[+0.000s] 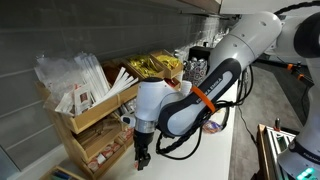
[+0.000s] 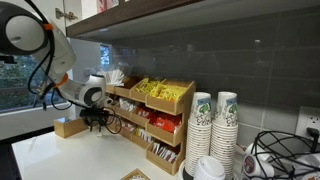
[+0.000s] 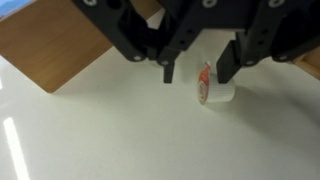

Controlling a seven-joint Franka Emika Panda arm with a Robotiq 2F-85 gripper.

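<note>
A small white item with red markings rests on the white table, partly covered by the right-hand finger in the wrist view. My gripper is part open over the tabletop. A gap shows between its dark fingers, with the item's red-marked edge near the right-hand one and nothing clamped. In exterior view 1 the gripper points down close to the table, beside the wooden rack. Exterior view 2 shows the gripper low over the table's far end.
A wooden rack of packets and utensils lines the wall side. Stacked paper cups stand at its near end. In the wrist view a brown box lies at upper left. The table's middle is clear.
</note>
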